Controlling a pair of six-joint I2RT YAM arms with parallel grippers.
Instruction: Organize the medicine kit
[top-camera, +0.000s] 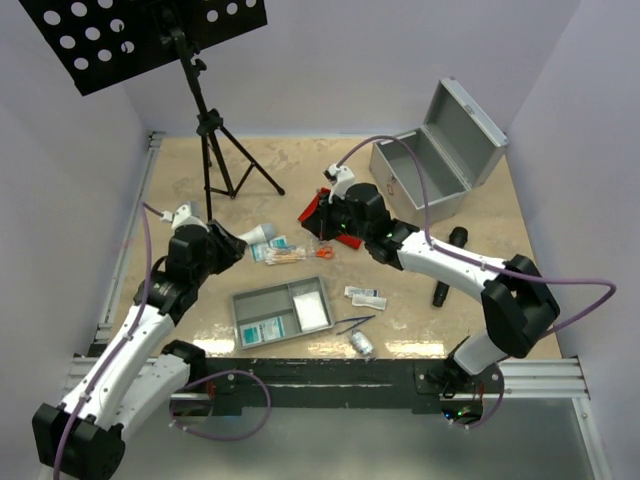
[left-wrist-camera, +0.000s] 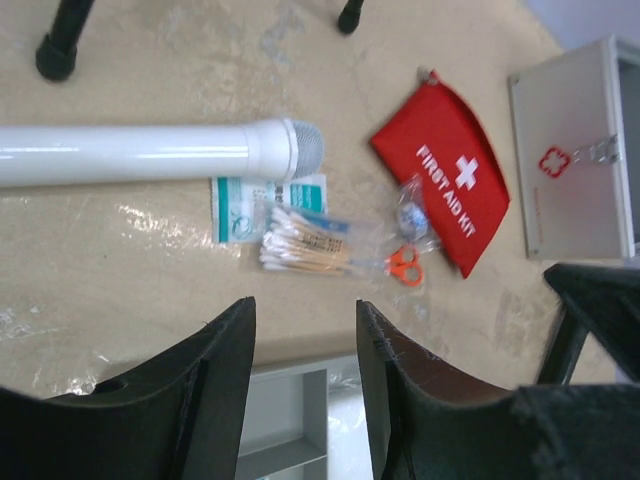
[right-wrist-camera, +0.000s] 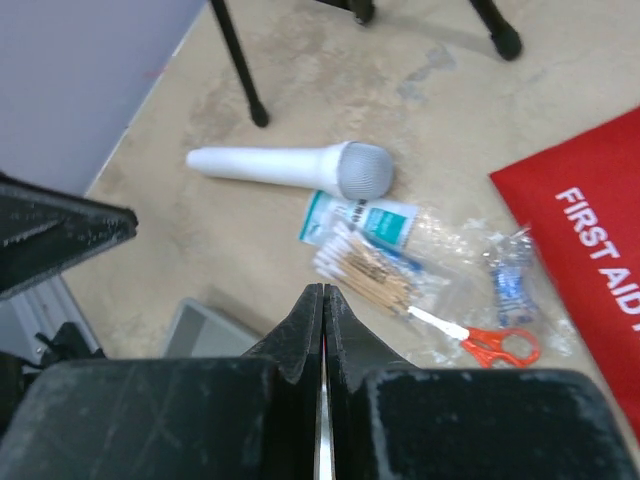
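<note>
The clear bag of cotton swabs (right-wrist-camera: 368, 268) lies on the table, partly over a teal-and-white packet (right-wrist-camera: 388, 222). Red-handled scissors (right-wrist-camera: 500, 345) and a clear bag with a blue-printed item (right-wrist-camera: 512, 285) lie beside it. My right gripper is shut with nothing between its fingers, raised above and clear of the swab bag. Open and empty, my left gripper hangs above the far edge of the grey divided tray (top-camera: 240, 318). That tray holds a teal packet (top-camera: 263, 331) and a white item (top-camera: 311, 310).
A red first aid pouch (left-wrist-camera: 445, 165) and an open grey case (top-camera: 412, 178) stand to the right. The white microphone (left-wrist-camera: 140, 152) and a tripod stand (top-camera: 210, 150) are at the back left. Small tubes (top-camera: 368, 300), blue tweezers (top-camera: 354, 322) and a roll (top-camera: 361, 343) lie right of the tray.
</note>
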